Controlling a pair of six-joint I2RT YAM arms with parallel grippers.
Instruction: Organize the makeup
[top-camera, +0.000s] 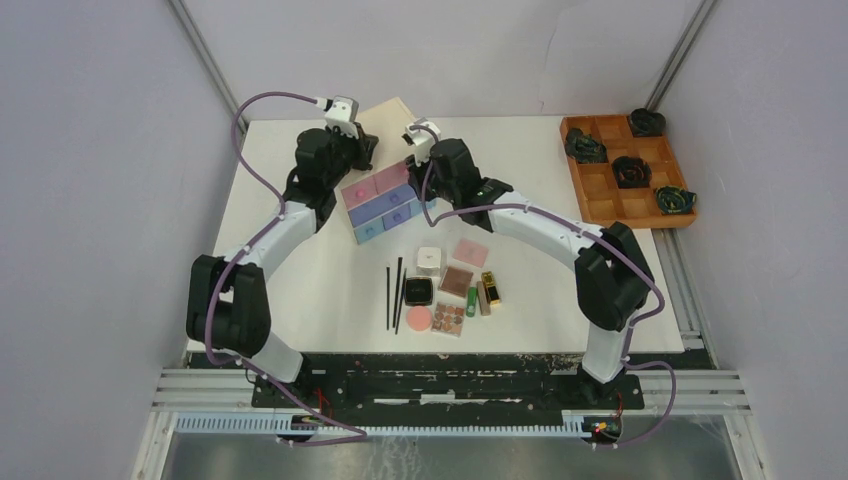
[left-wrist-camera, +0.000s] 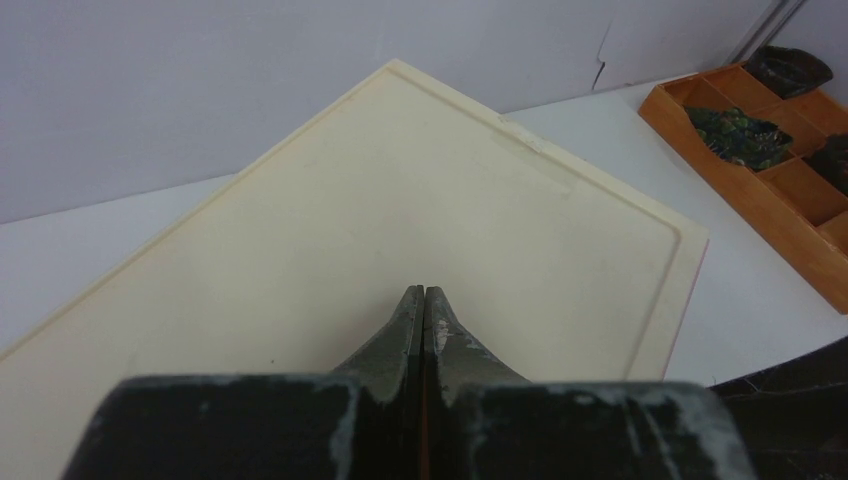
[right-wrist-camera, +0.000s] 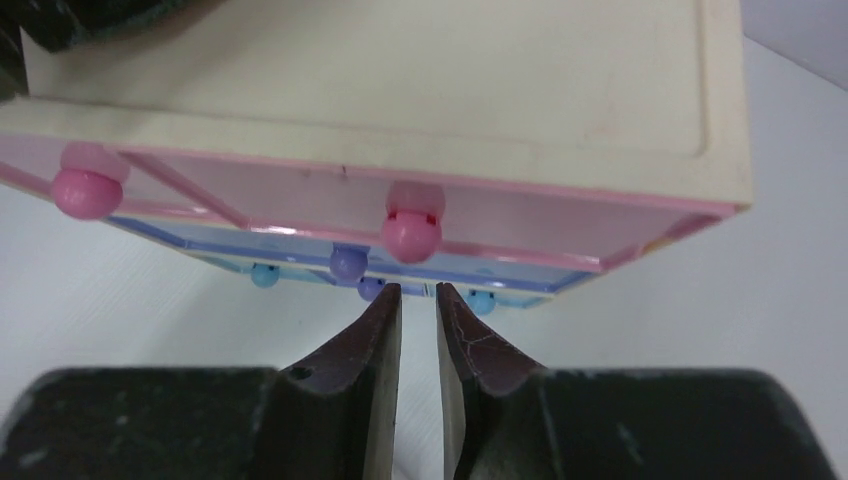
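Note:
A small drawer chest with a cream top (left-wrist-camera: 330, 200) and pink, purple and blue drawers (top-camera: 375, 205) stands at the back left. My left gripper is over the cream top, fingertips together; whether anything sits between them is unclear. My right gripper faces the drawer fronts with a narrow gap between its empty fingers, just below a pink knob (right-wrist-camera: 410, 236). The makeup lies on the table before the chest: black pencils, a white box (top-camera: 429, 260), compacts, a palette (top-camera: 448, 319), tubes and a gold-black item (top-camera: 491, 288).
A wooden compartment tray (top-camera: 620, 210) with dark bundles stands at the back right. The table's right front and left front areas are clear. Walls border the back and sides.

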